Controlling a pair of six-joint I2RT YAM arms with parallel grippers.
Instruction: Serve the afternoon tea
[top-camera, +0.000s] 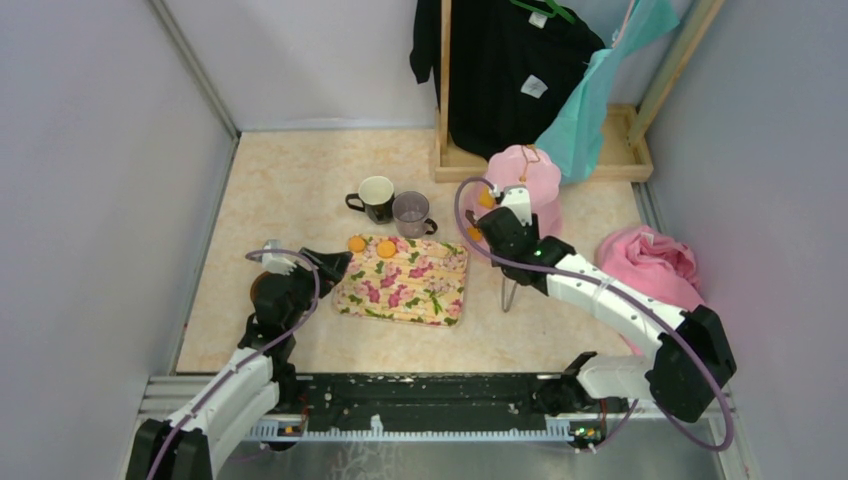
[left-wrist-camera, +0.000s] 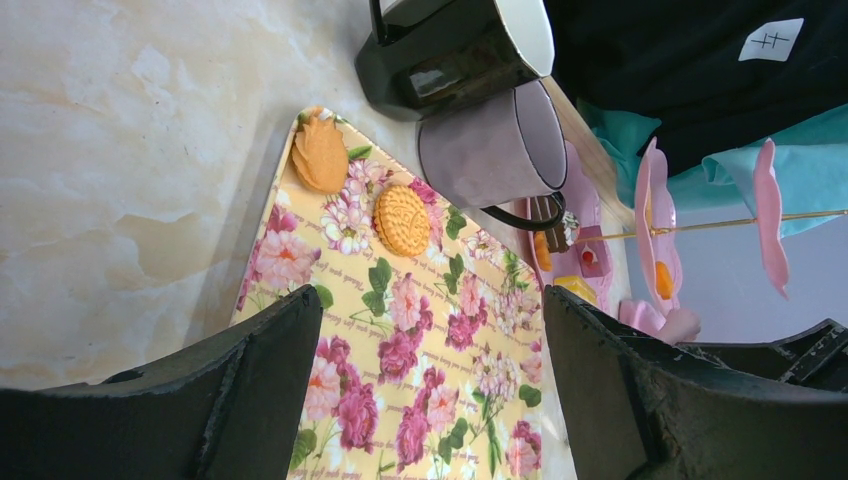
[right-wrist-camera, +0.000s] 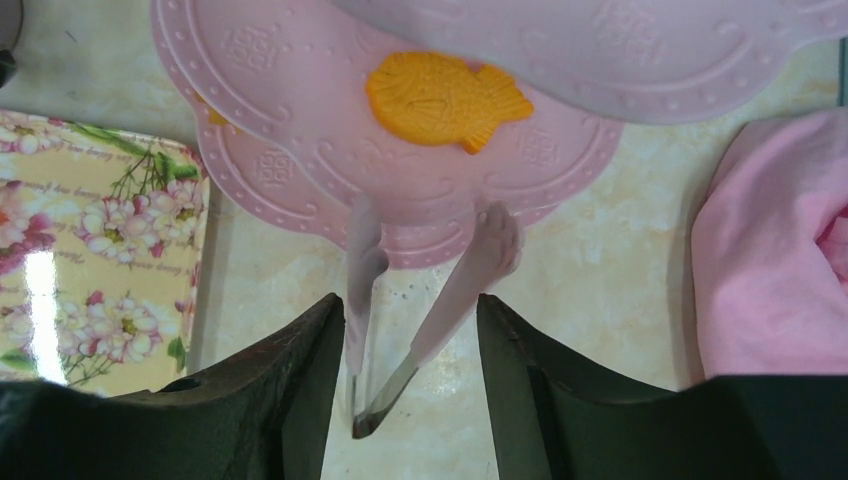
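A floral tray (top-camera: 400, 290) holds two biscuits (left-wrist-camera: 402, 220) at its back edge. My left gripper is open over it, nothing between its fingers. My right gripper is by the pink tiered stand (top-camera: 527, 170), which carries an orange fish-shaped treat (right-wrist-camera: 440, 100). Pink-tipped metal tongs (right-wrist-camera: 450, 300) show between and below the right fingers; whether these grip them I cannot tell. A dark mug (top-camera: 380, 210) and a grey mug (top-camera: 410, 212) stand behind the tray.
A pink cloth (top-camera: 645, 260) lies on the right. A wooden rack (top-camera: 628, 150) with hanging black and teal garments stands at the back. The table's left back area is clear.
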